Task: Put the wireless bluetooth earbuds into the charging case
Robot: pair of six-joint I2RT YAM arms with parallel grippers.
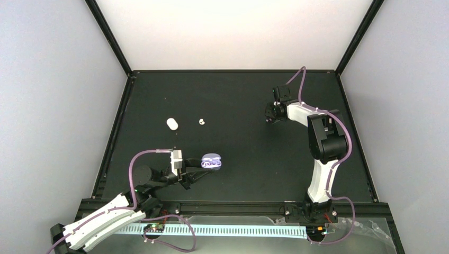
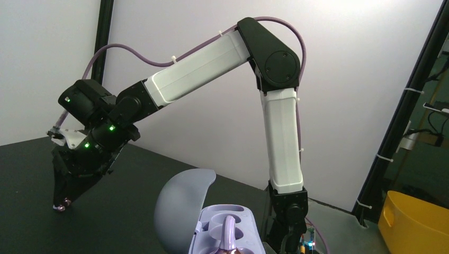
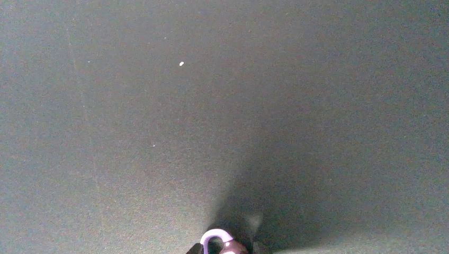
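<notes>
My left gripper (image 1: 197, 169) is shut on the open charging case (image 1: 211, 162), a light purple case with its lid raised and a purple earbud visible in it in the left wrist view. My right gripper (image 1: 269, 118) is low over the black table at the right back, its tips around a small purple earbud (image 3: 216, 235), seen at the bottom edge of the right wrist view. Whether those fingers grip it is unclear.
A white oval object (image 1: 172, 124) and a small white piece (image 1: 201, 121) lie left of centre on the table. The middle of the table is clear. A yellow bin (image 2: 413, 222) stands beyond the table in the left wrist view.
</notes>
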